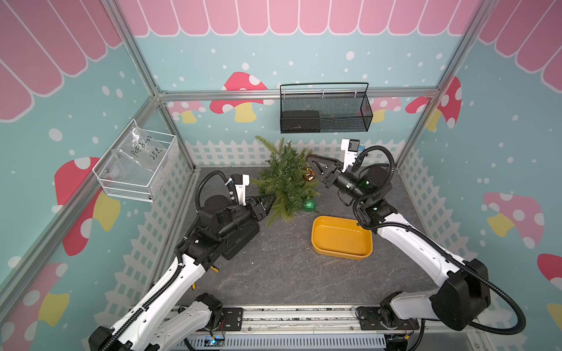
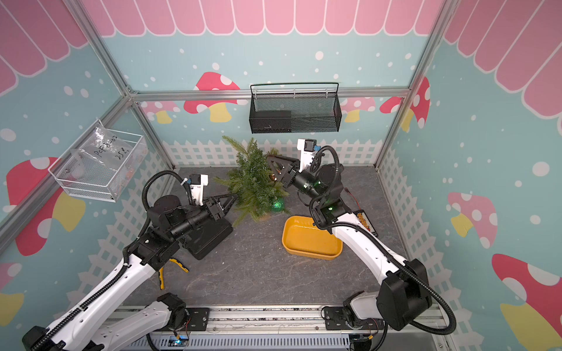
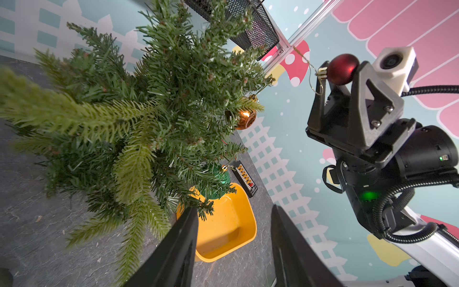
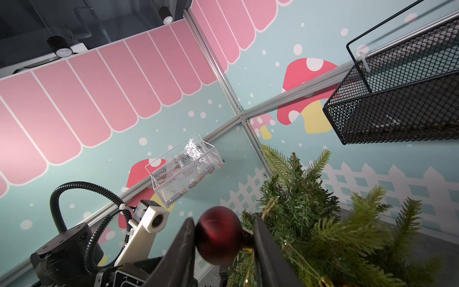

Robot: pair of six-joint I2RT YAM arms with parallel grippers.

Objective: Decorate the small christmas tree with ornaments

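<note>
The small Christmas tree point(image 1: 285, 175) stands at the back middle of the table. A copper ornament point(image 3: 245, 119) and a green glittery ornament point(image 3: 218, 181) hang on its right side. A shiny red ball ornament point(image 4: 219, 239) is pinched by my right gripper point(image 1: 313, 163), which is raised beside the tree's upper right. From the ball's cap trails a thin gold loop point(image 3: 310, 79), clear of the branches in the left wrist view. My left gripper is at the tree's lower left side, its fingers apart and empty.
A yellow-orange tray point(image 1: 342, 238), apparently empty, lies at front right of the tree. Beneath the left arm sits a black box point(image 2: 206, 241). Yellow-handled pliers point(image 2: 161, 276) lie at front left. A black mesh basket point(image 1: 345, 121) hangs above the tree; the front middle table is clear.
</note>
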